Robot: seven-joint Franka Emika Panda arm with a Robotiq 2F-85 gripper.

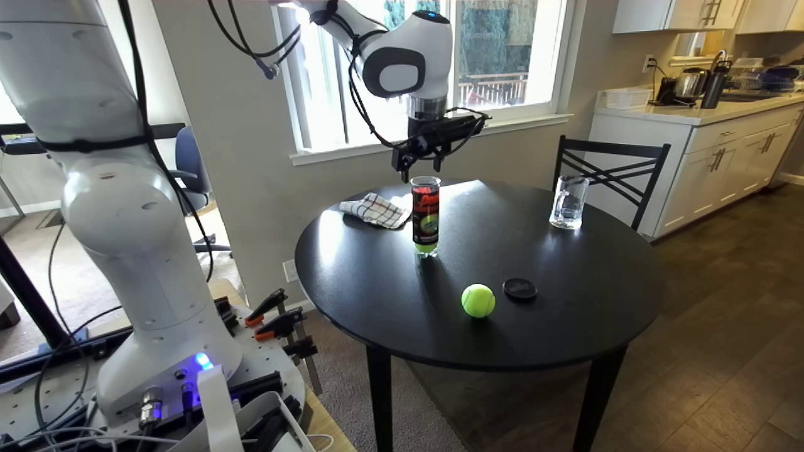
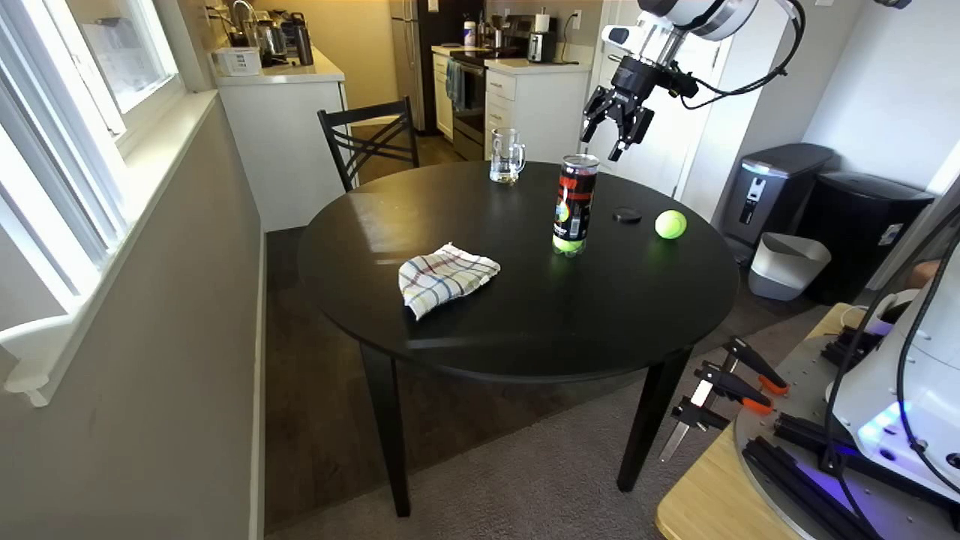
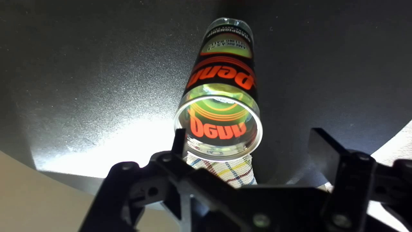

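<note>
A clear Penn tennis ball can [image 1: 426, 215] stands upright and uncapped on the black round table, with yellow-green showing at its bottom. A loose tennis ball [image 1: 478, 301] and a black lid [image 1: 520, 289] lie on the table, also visible as ball [image 2: 670, 224] and lid [image 2: 627, 215]. Above the tabletop hangs my gripper [image 2: 602, 144], its fingers apart and nothing held. From the wrist, the can's open rim [image 3: 256, 116] appears near the left finger [image 3: 179, 143], with a wide gap to the right finger. Whether that finger touches the rim, I cannot tell.
A checked cloth [image 2: 445, 276] lies near the table's window side. On the kitchen side stands a glass mug [image 1: 569, 203], close to a black chair [image 1: 614, 174]. Bare tabletop [image 1: 595, 279] stretches to the right of the lid.
</note>
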